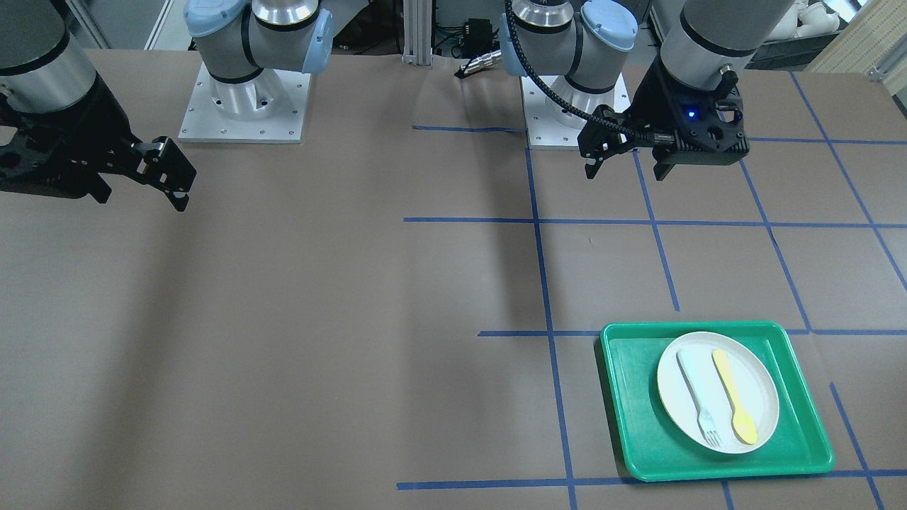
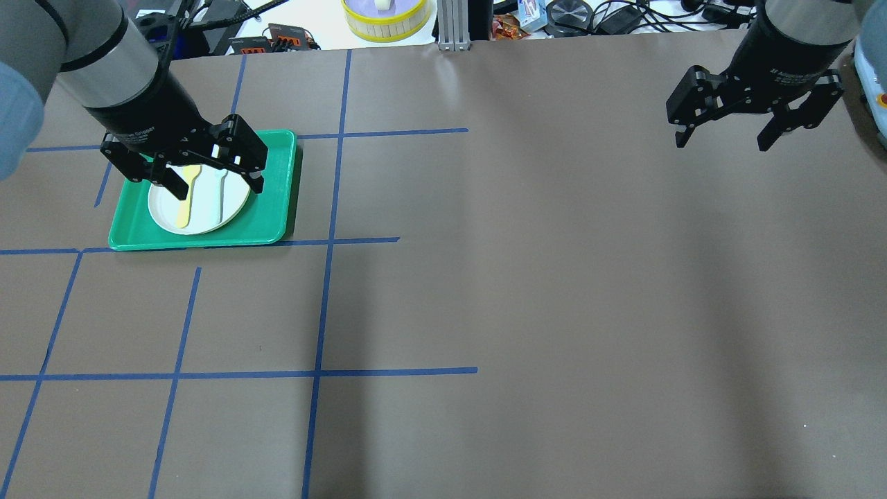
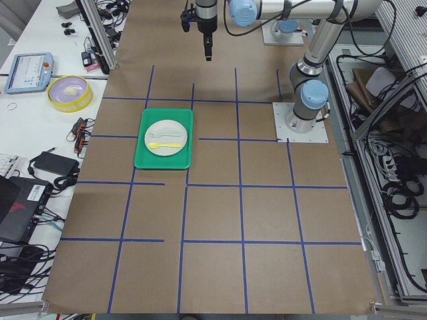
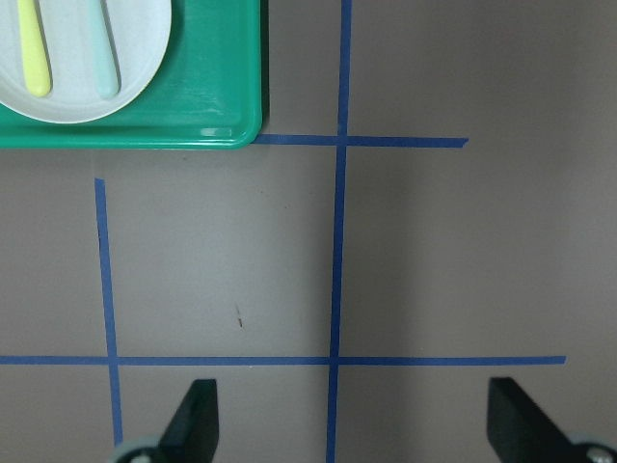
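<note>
A green tray [image 1: 622, 399] lies on the gridded table, holding a white plate [image 1: 680, 399] with a yellow fork or spoon [image 1: 728, 382] and a pale blue fork [image 1: 693, 382] on it. My gripper hangs open above the table, nothing between its fingers. In the wrist view the tray [image 4: 217, 77] is at the upper left, beyond the fingertips. In the top view the gripper [image 2: 220, 190] overlaps the tray from above; the front view shows it high and behind the tray.
A second arm with a black gripper [image 2: 723, 140] stands over the other side of the table. Cables, devices and a yellow-rimmed container [image 3: 69, 105] lie on a side bench. The table around the tray is clear.
</note>
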